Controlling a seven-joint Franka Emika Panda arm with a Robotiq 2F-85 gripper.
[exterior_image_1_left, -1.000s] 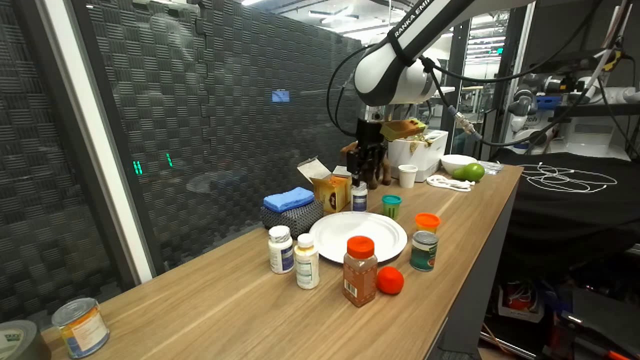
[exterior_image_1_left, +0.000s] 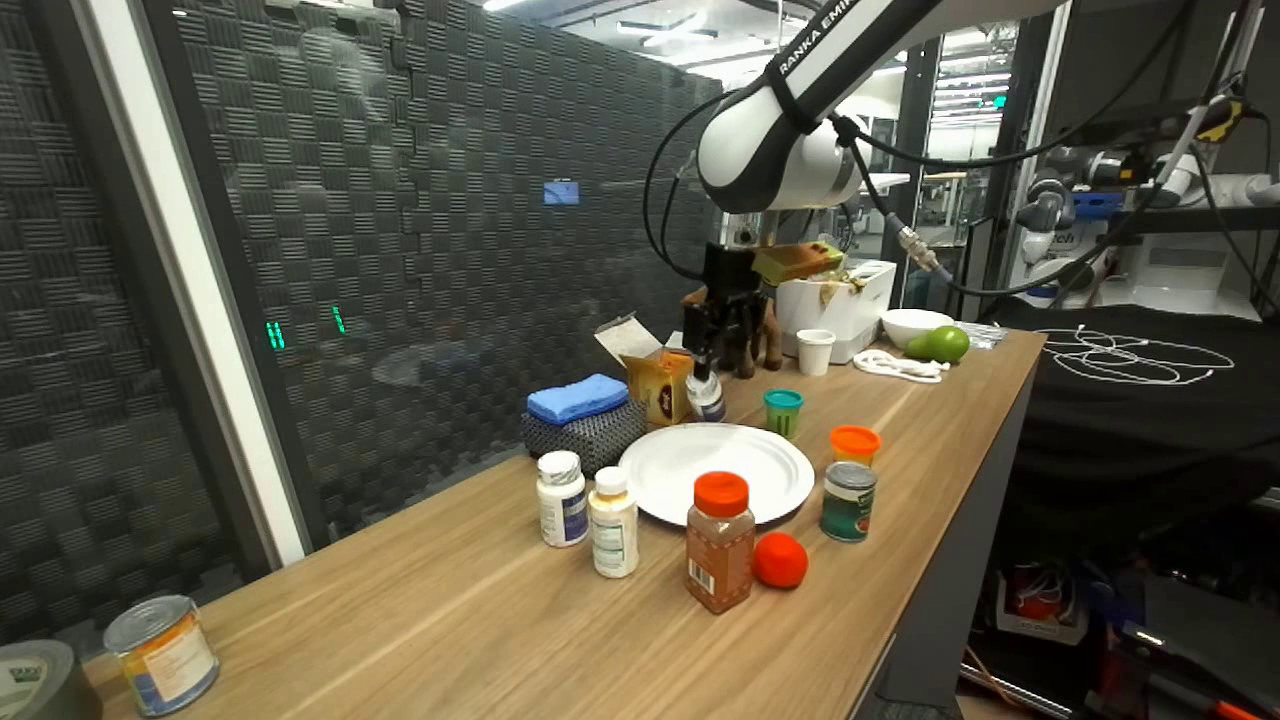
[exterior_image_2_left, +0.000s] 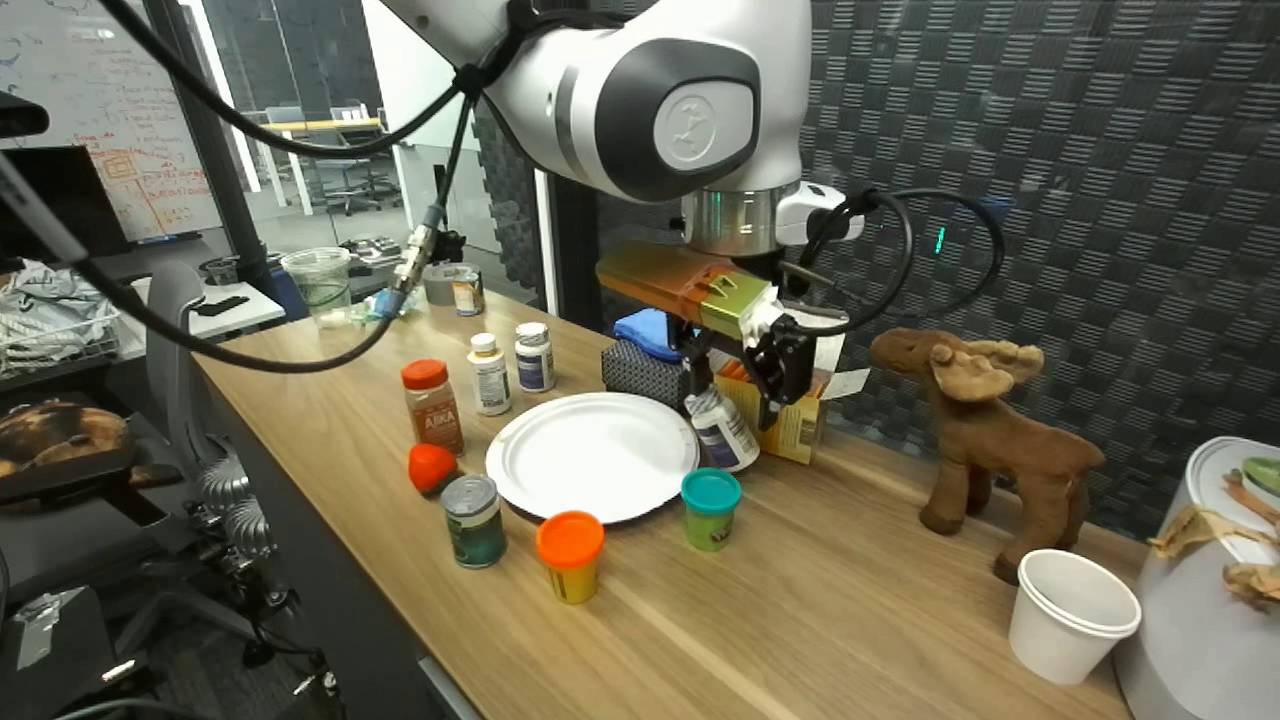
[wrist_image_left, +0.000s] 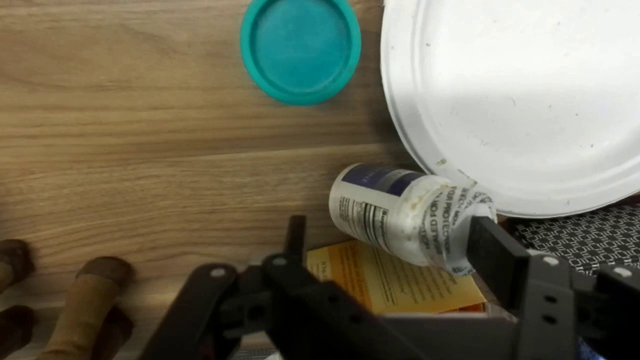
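Observation:
A white pill bottle (exterior_image_1_left: 707, 401) with a purple label stands tilted beside the white plate (exterior_image_2_left: 594, 456), in front of an open yellow box (exterior_image_2_left: 792, 420). In the wrist view the bottle (wrist_image_left: 390, 210) leans toward the plate, with its capped end up against one finger (wrist_image_left: 495, 258). A gap separates it from the other finger (wrist_image_left: 295, 237). My gripper is part open around the bottle's upper end, not closed on it. Exterior view 2 shows the same lean, the bottle's base at the tabletop.
A teal-lidded tub (exterior_image_2_left: 710, 510) sits close by, near the plate's edge. Two more pill bottles, a red-lidded spice jar (exterior_image_1_left: 720, 546), a tomato (exterior_image_1_left: 780, 560) and a can (exterior_image_1_left: 848, 504) ring the plate. Behind are a blue cloth (exterior_image_1_left: 578, 398) and a toy moose (exterior_image_2_left: 984, 432).
The bottle stood upright a second ago and is now tipped over at an angle. My gripper has shifted slightly left in exterior view 1, toward the box and plate.

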